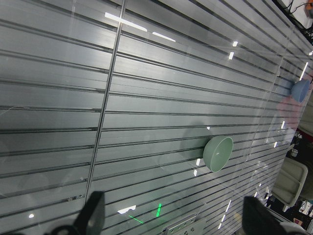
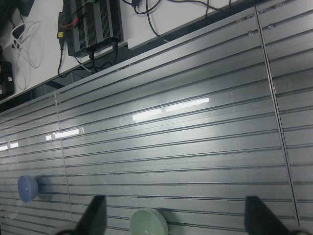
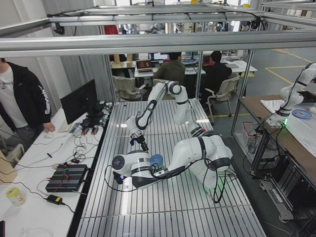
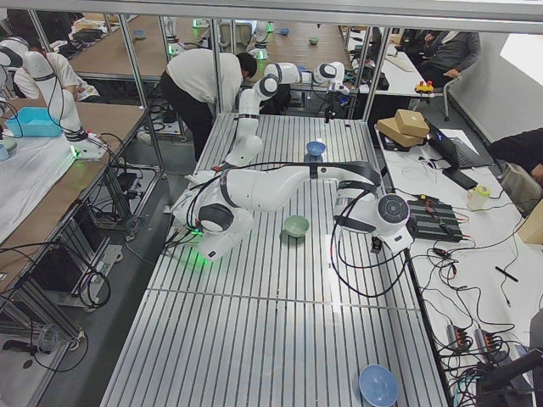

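A green bowl (image 4: 296, 225) sits on the slatted metal table (image 4: 237, 356), with one blue bowl (image 4: 315, 147) farther back and another (image 4: 377, 386) at the front right. My left gripper is open and empty above the table; the green bowl (image 1: 218, 153) lies right of centre in its view, a blue one (image 1: 300, 90) at the far right. My right gripper is open and empty too, with a green bowl (image 2: 148, 222) below and a blue bowl (image 2: 28, 188) to the left.
A white side table (image 3: 34, 217) with black power units (image 3: 66, 177), cables and a monitor (image 3: 79, 101) runs alongside. A person (image 3: 19, 98) stands beside it. Both arms reach over the middle of the metal table, whose ends are largely clear.
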